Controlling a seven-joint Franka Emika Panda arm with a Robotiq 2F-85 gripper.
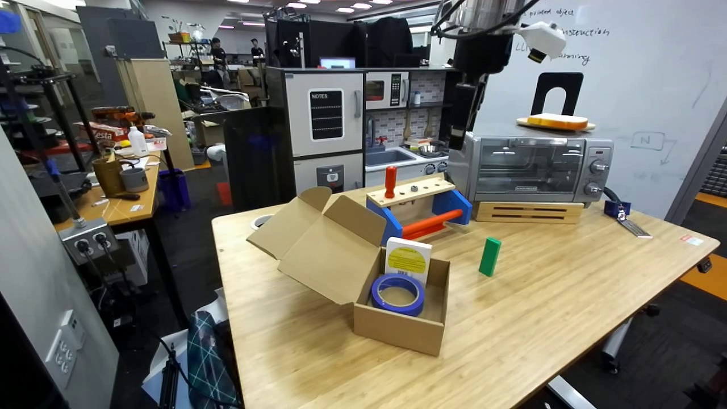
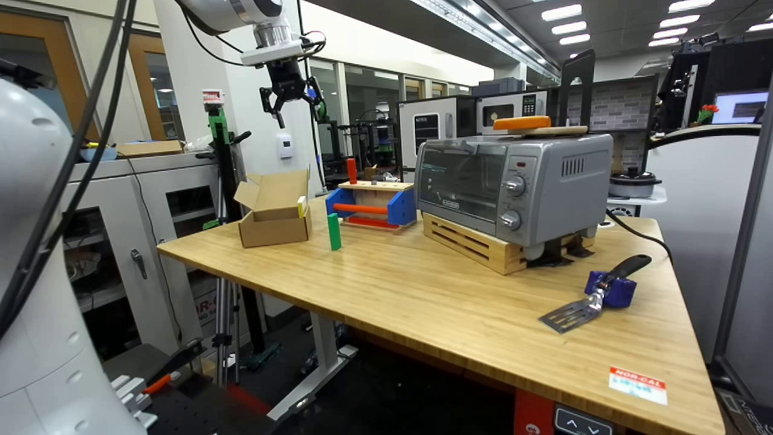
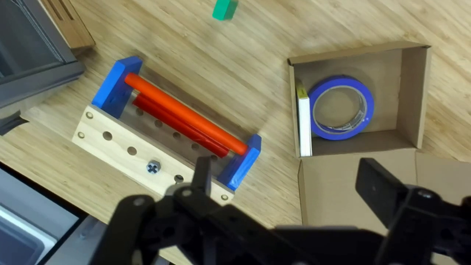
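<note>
My gripper hangs high above the table, open, with nothing between its fingers; in the wrist view its two dark fingers stand wide apart. Below it, the cardboard box has its lid flaps folded back. Inside lie a roll of blue tape and a white-and-yellow packet standing along one wall. Beside the box is a toy workbench with blue ends, a red bar and a wooden top. A green block stands upright on the table, apart from the box.
A grey toaster oven sits on a wooden crate, with bread on a board on top. A spatula rests in a blue holder at the table's far end. Bare table lies in front of the oven.
</note>
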